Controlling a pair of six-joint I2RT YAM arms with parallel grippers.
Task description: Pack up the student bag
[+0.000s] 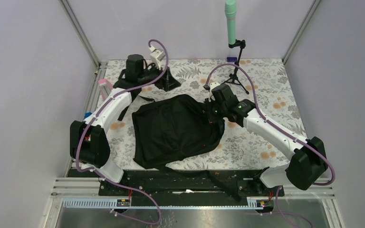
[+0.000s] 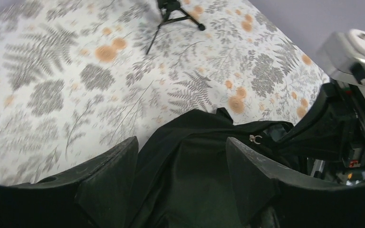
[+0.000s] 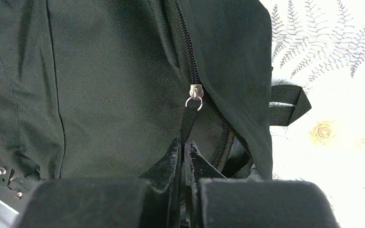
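Observation:
The black bag [image 1: 171,128] lies spread on the floral mat in the top view, its zipper [image 3: 190,52] along its right side. My right gripper [image 1: 210,114] is at that side; in the right wrist view its closed fingertips [image 3: 173,156] pinch the black pull strap [image 3: 188,118] below the zipper slider [image 3: 196,91]. My left gripper [image 1: 166,80] stands open above and behind the bag's back edge, nothing between its fingers.
A pink object [image 1: 104,89] and colourful items at the left edge are partly hidden by the left arm. A small black tripod [image 1: 235,76] stands at the back right. The mat is clear at front right.

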